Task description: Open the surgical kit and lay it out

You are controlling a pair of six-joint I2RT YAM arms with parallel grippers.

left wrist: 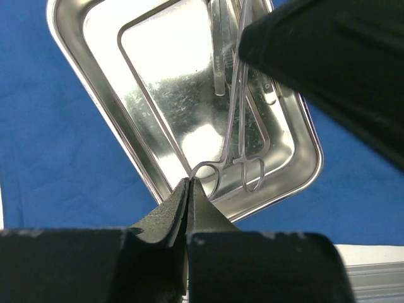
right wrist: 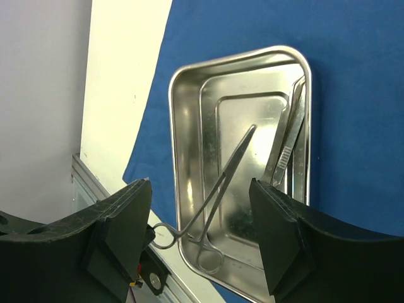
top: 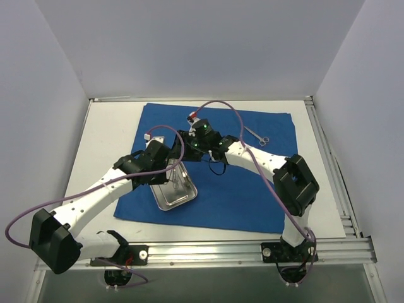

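Note:
My left gripper is shut on one finger ring of a slim scissor-like clamp (left wrist: 230, 120), tilted over the steel tray (left wrist: 104, 91). In the right wrist view the clamp (right wrist: 222, 178) slants up, its ring end between the fingers of my right gripper as seen from there. The right gripper stands open; whether it touches the clamp cannot be told. Inside the tray lie tweezers (right wrist: 274, 148) and a flat metal handle (right wrist: 289, 145). Another ring-handled instrument (top: 264, 140) rests on the cloth at the upper right.
A blue cloth (top: 237, 202) covers most of the white table (top: 104, 129), with wide free room right of the tray. Both arms meet above the tray's far end, close together. Purple cables (top: 268, 183) loop over the arms.

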